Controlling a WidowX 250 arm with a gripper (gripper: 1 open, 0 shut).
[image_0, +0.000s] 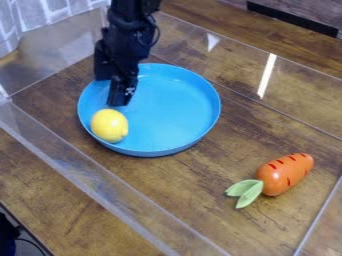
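Observation:
A blue plate lies on the wooden table, with a yellow lemon-like object on its lower left. My black gripper reaches down from the top over the plate's upper left part, above and behind the yellow object and apart from it. It looks open, with no object visible between its dark fingers. An orange toy carrot with green leaves lies on the table at the lower right, outside the plate.
Bare wooden table surrounds the plate, with free room at the front and right. Transparent panels or edges run along the left and right sides.

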